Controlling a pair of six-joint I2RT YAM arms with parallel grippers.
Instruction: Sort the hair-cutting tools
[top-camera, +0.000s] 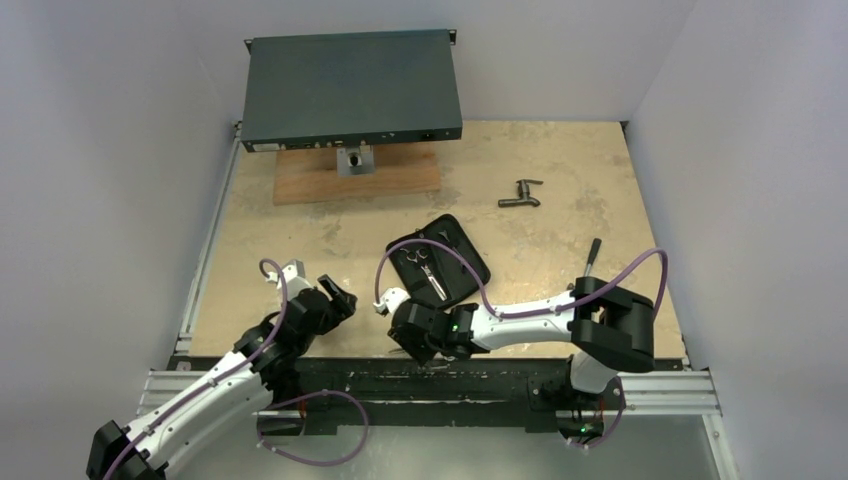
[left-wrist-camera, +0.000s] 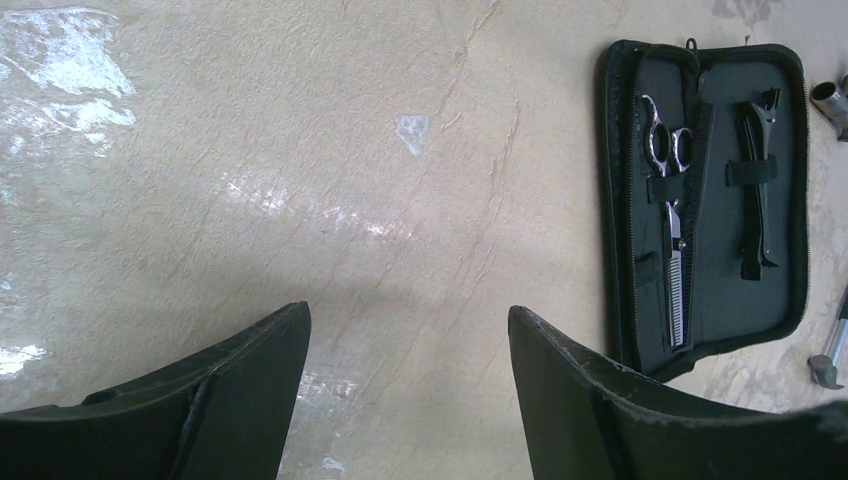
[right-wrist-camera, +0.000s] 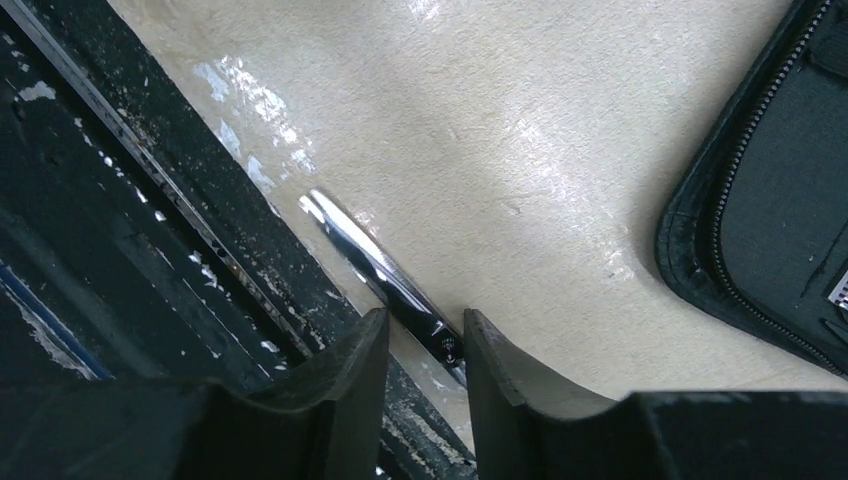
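A zipped black case (top-camera: 465, 270) lies open at mid-table, holding thinning scissors (left-wrist-camera: 674, 280) and a black clip (left-wrist-camera: 755, 220) under straps. A slim metal tool (right-wrist-camera: 365, 255) lies at the table's front edge; my right gripper is low over its near end, fingers part open either side of it; whether they grip it is unclear. My left gripper stands open above bare table at the front left, left of the case, with nothing between its fingers.
A tap (top-camera: 520, 201) lies at back right and a hammer-like tool (top-camera: 594, 252) at right. A dark metal box (top-camera: 350, 85) on a wooden board fills the back. Table left of the case is clear.
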